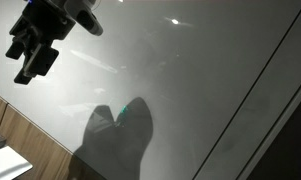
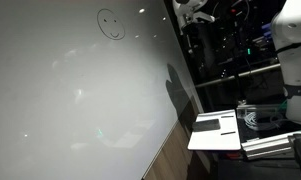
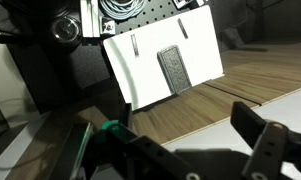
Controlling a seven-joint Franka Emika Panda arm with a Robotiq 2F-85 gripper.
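Note:
My gripper (image 1: 22,66) hangs in front of the whiteboard (image 1: 190,75), at the upper left of exterior view 1. Its dark fingers stand apart, with nothing visible between them; the wrist view also shows the gripper open. Below it in the wrist view, a dark grey eraser-like block (image 3: 174,69) lies on a white sheet or board (image 3: 140,85). A thin dark pen-like item (image 3: 134,44) and another slim item (image 3: 182,28) lie on it too. A smiley face (image 2: 111,24) is drawn high on the whiteboard in exterior view 2.
A wooden strip (image 3: 205,103) runs between the white sheet and the whiteboard. Coiled cable (image 3: 122,8) lies beyond the sheet. A small green spot (image 1: 123,110) shows on the board, within the arm's shadow (image 1: 115,140). Open space surrounds the gripper.

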